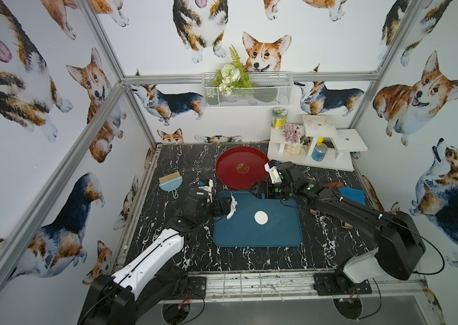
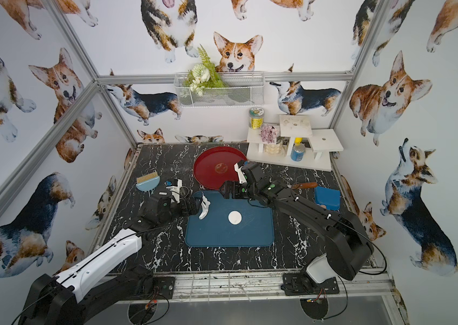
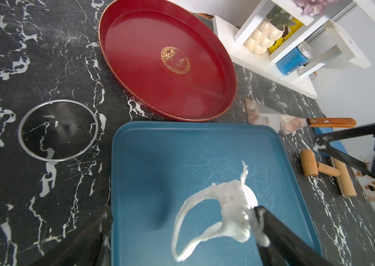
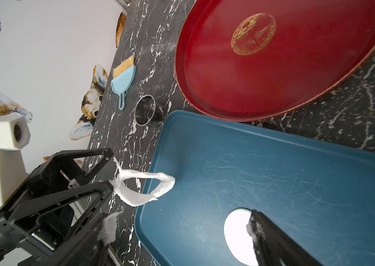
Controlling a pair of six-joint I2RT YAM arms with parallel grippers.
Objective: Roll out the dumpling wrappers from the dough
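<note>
A torn, looped piece of white dough (image 3: 234, 210) clings to one finger of my left gripper, whose fingers stand open above the left part of the blue board (image 1: 283, 233). It hangs as a ring with a thin spike, not pinched between both fingers. Flat on the board lies a round white wrapper (image 1: 261, 217), apart from that piece. My right gripper is open over the board's far side, holding nothing between its fingers; a white smear shows on one finger (image 4: 109, 228). The wooden rolling pin (image 3: 343, 178) rests on the counter right of the board.
Behind the board sits the red round tray (image 1: 242, 165). A open metal ring (image 4: 146, 110) and brush with dustpan (image 1: 170, 182) lie left. The scraper (image 3: 293, 123) and small wooden mallet (image 3: 309, 162) lie right. Both grippers are close together; the board's front is clear.
</note>
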